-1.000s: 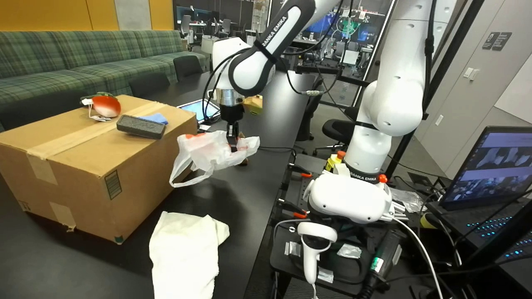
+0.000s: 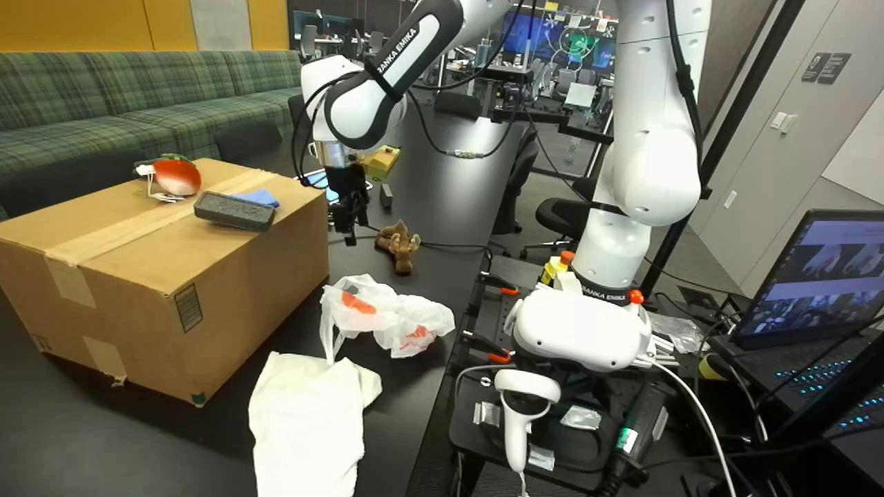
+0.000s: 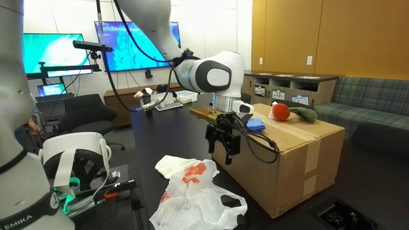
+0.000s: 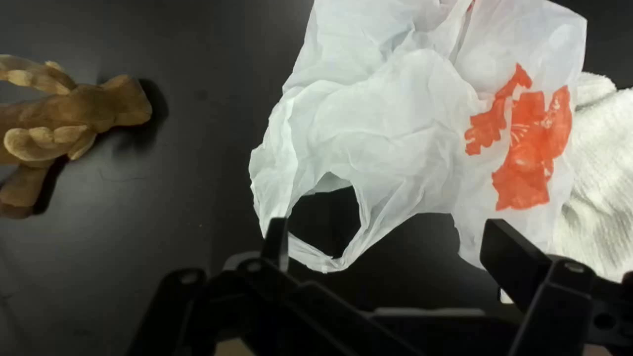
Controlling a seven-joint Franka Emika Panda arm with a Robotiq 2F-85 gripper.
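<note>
A crumpled white plastic bag [image 2: 385, 315] with orange-red print lies on the dark table, one edge over the white cloth [image 2: 311, 422]. From above, in the wrist view, the bag [image 4: 380, 130] shows a handle loop facing the gripper. My gripper is open, its fingers well apart and nothing held between them. It hangs above the table near the cardboard box's side, clear of the bag, as the second exterior view shows the gripper [image 3: 220, 155]. A brown plush toy [image 4: 77, 118] lies on the table to the left in the wrist view.
The large cardboard box [image 2: 248, 331] stands beside the bag, with a dark grey eraser [image 2: 234, 211], a blue sponge [image 3: 255, 124] and a red-orange toy [image 3: 280, 111] on top. A tablet lies behind the gripper. Past the plush toy the table is mostly bare.
A second ago the bag hung in the air from my gripper; now it lies on the table, partly over the cloth, released. The arm has moved left in the first exterior view.
</note>
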